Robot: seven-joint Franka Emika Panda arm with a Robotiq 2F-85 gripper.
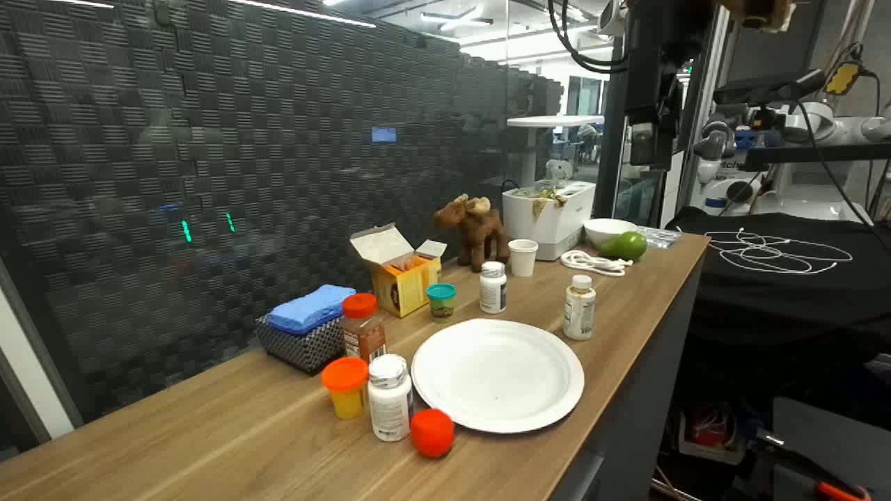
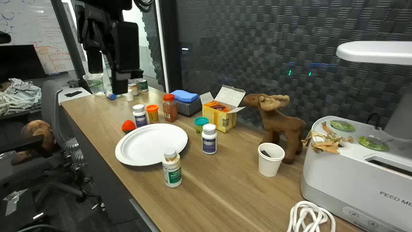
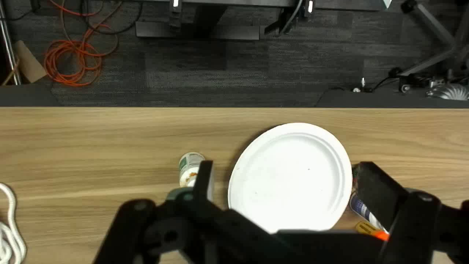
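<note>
My gripper is open, its fingers spread wide with nothing between them; the white plate [image 3: 290, 176] shows in the gap from above. Both exterior views have the gripper [image 2: 114, 75] hanging high over the table. A white bottle with a green label [image 2: 172, 170] stands beside the plate. Another white bottle [image 1: 493, 288] is behind the plate, close to a teal-lidded tub [image 1: 440, 300]. At the plate's other side are a third white bottle [image 1: 390, 397], an orange-lidded tub [image 1: 347, 387], a red-capped jar [image 1: 363, 325] and a red ball-like object [image 1: 431, 433].
Along the back stand a blue cloth [image 1: 311, 309] on a dark basket, an open yellow box [image 2: 219, 116], a plush moose [image 2: 284, 123], a paper cup [image 2: 270, 159] and a white planter [image 2: 347, 174]. White cord [image 2: 310, 217], a bowl [image 1: 608, 229] and green produce [image 1: 626, 245] occupy one end.
</note>
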